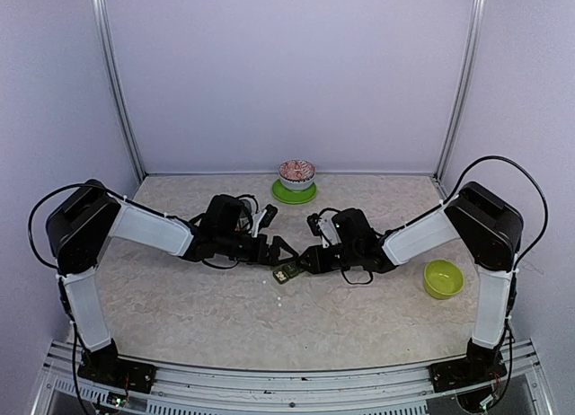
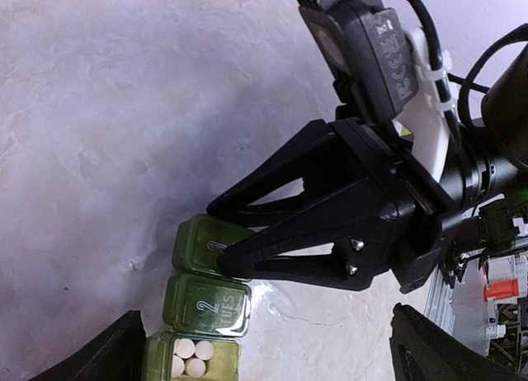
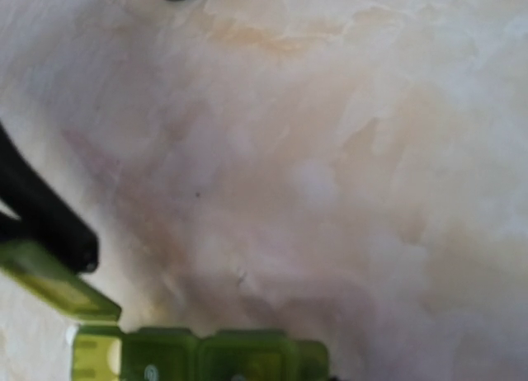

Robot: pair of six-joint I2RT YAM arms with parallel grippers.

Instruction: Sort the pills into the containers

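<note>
A green pill organizer [image 1: 286,274] lies on the table between both arms. In the left wrist view its near compartment [image 2: 216,363] is open with several white pills; the middle lid [image 2: 206,303] is closed. My right gripper is shut on the organizer's end compartment. My left gripper [image 1: 280,251] is open above the organizer, its black fingertips at the bottom edges of its wrist view. In the right wrist view a raised lid [image 3: 58,282] stands beside a black finger. A few loose white pills lie in front of the organizer.
A patterned bowl [image 1: 296,172] on a green plate [image 1: 287,196] stands at the back. A yellow-green bowl [image 1: 443,278] sits at the right. The front of the table is mostly clear.
</note>
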